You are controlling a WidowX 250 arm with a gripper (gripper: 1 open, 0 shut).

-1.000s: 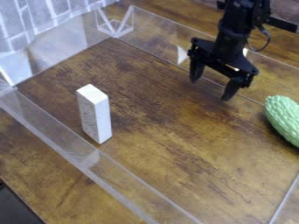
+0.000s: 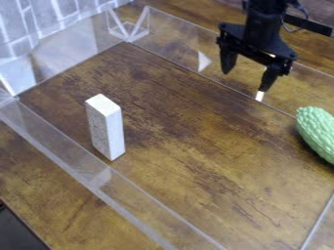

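Note:
A black robot gripper (image 2: 255,63) hangs at the top right over the back of the wooden surface, its dark fingers spread apart with no object visible between them. Toward the left stands an upright white block (image 2: 104,127). A pale green, ridged object (image 2: 315,132) lies at the right edge, partly out of view, below and right of the gripper.
Clear plastic walls (image 2: 92,176) border the wooden work area (image 2: 196,166). A grey-white tiled or padded item (image 2: 39,34) sits beyond the back left corner. The middle of the surface is clear.
The gripper has moved up and slightly toward the back over the last second. The white block and the green object have not moved.

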